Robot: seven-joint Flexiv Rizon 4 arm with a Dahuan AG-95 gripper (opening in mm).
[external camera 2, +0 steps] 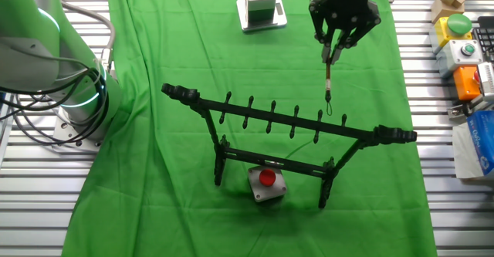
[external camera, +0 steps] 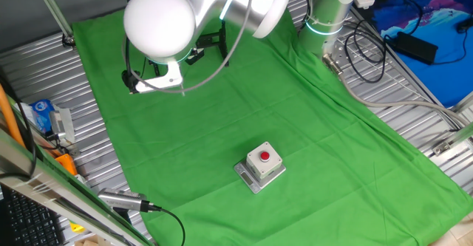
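In exterior view 2 my gripper (external camera 2: 330,57) points down above the green cloth, its fingers closed on a thin brown stick, likely a brush (external camera 2: 328,84). A small cord loop is at the end of the brush farther from the fingers. A black rack (external camera 2: 282,118) with several short pegs along its top bar stands nearby. The loop appears close to the right part of that bar; whether they touch I cannot tell. The arm hides most of the rack (external camera: 214,45) and the brush in exterior view 1.
A red-button box (external camera: 264,159) on a metal plate sits on open green cloth. Another red-button box (external camera 2: 267,181) lies under the rack. Coloured button boxes (external camera 2: 458,27) line one table edge. The arm's base (external camera 2: 81,106) and cables occupy the opposite side.
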